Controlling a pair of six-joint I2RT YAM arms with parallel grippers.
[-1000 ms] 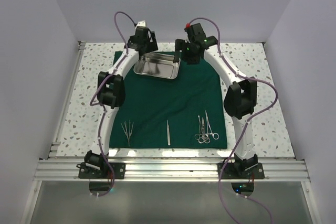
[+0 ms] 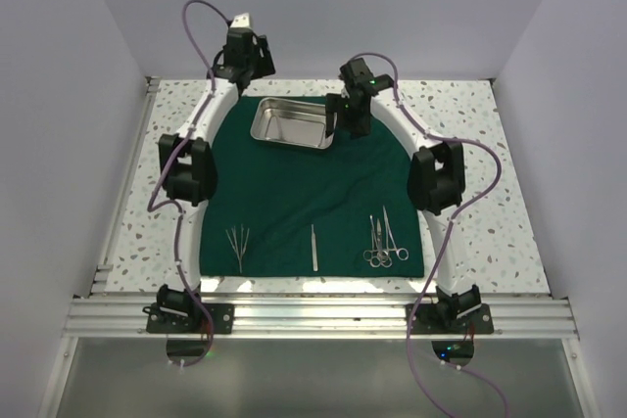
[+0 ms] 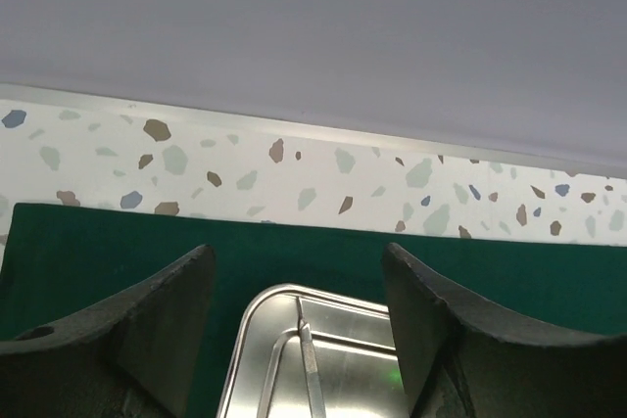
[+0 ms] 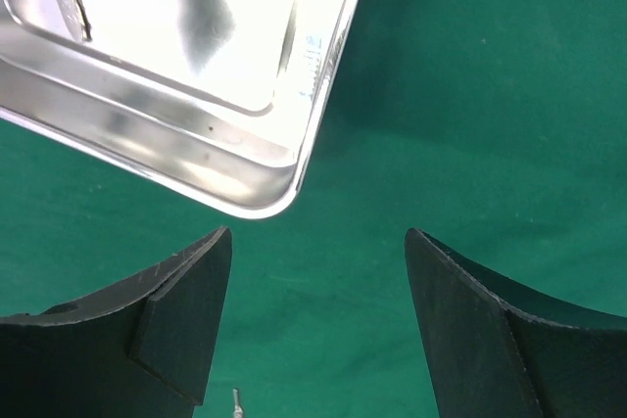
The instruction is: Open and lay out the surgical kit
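Note:
The metal tray point(image 2: 299, 131) lies at the top of the green cloth point(image 2: 294, 183). Inside it a thin, blade-like strip point(image 3: 310, 369) shows; whether it is an instrument I cannot tell. My left gripper point(image 2: 266, 58) is above and left of the tray, open; in its wrist view the tray's corner appears beyond the gap between the fingers. Over the tray's right end stands my right gripper point(image 2: 338, 111), open and empty, with a tray corner point(image 4: 260, 205) just ahead of its fingers point(image 4: 206, 271). Lower on the cloth lie several tweezers point(image 2: 239, 247), a scalpel point(image 2: 314, 250) and several scissor-like tools point(image 2: 380, 247).
The middle of the cloth is bare. Speckled table point(image 2: 480, 183) borders the cloth on both sides, with grey walls point(image 2: 333, 7) beyond its back and sides. Both arms reach up along the cloth's left and right edges.
My left gripper has moved left and away from the tray's upper left end. The right gripper has shifted slightly down and left. The tray and laid-out tools look nearly unmoved.

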